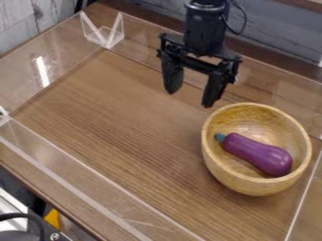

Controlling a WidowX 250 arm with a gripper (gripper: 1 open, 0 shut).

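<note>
My gripper (194, 72) is at the upper middle of the camera view, black and open, its fingers pointing down over bare wood. Nothing shows between its fingers. To its lower right sits a yellow bowl (232, 183) holding a purple eggplant-like object (257, 152) with a teal stem. The gripper is above and to the left of the bowl, apart from it.
The left and middle of the wooden surface (101, 132) are clear. A white wire-like holder (104, 30) stands at the back left. A whitish wall lies beyond the surface's edge at the upper left, and a dark area at the lower left.
</note>
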